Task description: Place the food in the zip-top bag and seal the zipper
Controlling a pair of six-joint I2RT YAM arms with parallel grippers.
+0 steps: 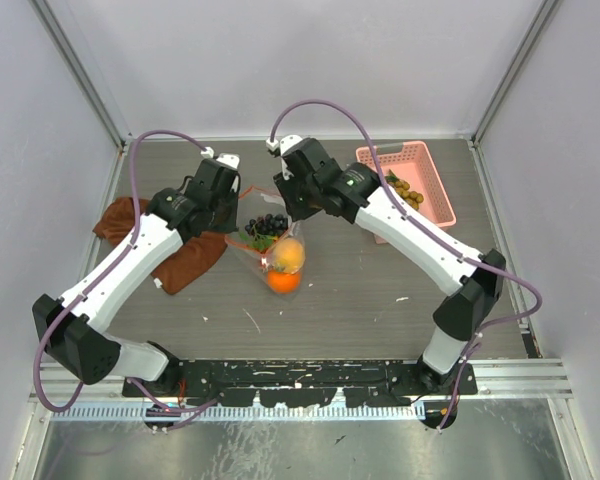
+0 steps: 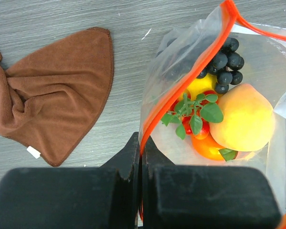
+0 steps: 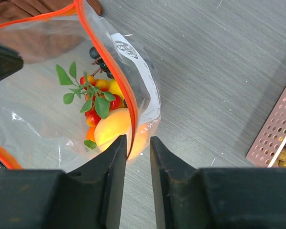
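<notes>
The clear zip bag (image 1: 265, 250) with orange zipper holds grapes (image 2: 225, 67), a peach (image 2: 240, 117), tomatoes (image 3: 93, 117), leaves and orange fruit (image 1: 283, 281). My left gripper is shut on the bag's zipper edge at one side. My right gripper is part open at the opposite side, with the orange zipper rim (image 3: 126, 86) running down to its left finger; whether it touches the rim is unclear.
A brown cloth (image 1: 180, 260) lies to the left. A pink basket (image 1: 430, 190) of olive-like fruit stands at the back right. The front and right of the table are mostly clear.
</notes>
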